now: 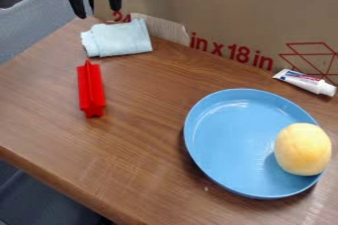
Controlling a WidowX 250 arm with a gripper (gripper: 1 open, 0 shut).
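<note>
My gripper hangs at the top left, open, above and slightly behind a folded pale cloth. A long red object lies on the left half of the wooden table. A blue plate sits at the right front, holding a round yellow object. A white toothpaste tube lies at the back right.
A cardboard box with red print stands along the back of the table. The middle and front left of the table are clear. The table's front edge runs across the lower left.
</note>
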